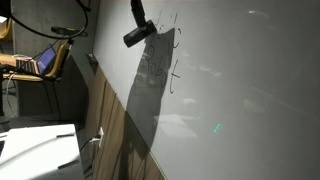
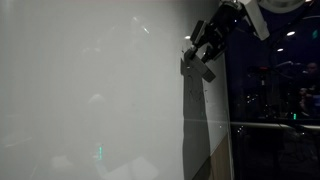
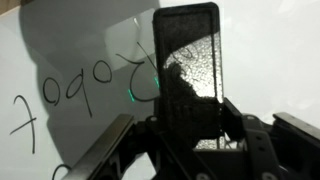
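Note:
A black eraser point(image 3: 190, 65) with a grey, worn-looking face is gripped by my gripper in the wrist view. The whiteboard point(image 3: 275, 60) fills the background there, with dark handwritten marks point(image 3: 75, 85) left of the eraser; part of the board is hidden behind it. In exterior view 1 the eraser point(image 1: 140, 33) is near the top, close to the whiteboard point(image 1: 240, 70) and left of the handwriting. Exterior view 2 shows the eraser point(image 2: 200, 68) below my gripper point(image 2: 200, 48) by the board's right side. Whether it touches the surface I cannot tell.
A white table point(image 1: 40, 153) stands at lower left, and a chair with a laptop point(image 1: 40, 63) is behind it. Wood panelling point(image 1: 122, 135) runs below the board. A dark shadow point(image 1: 150, 90) of the arm falls across the board.

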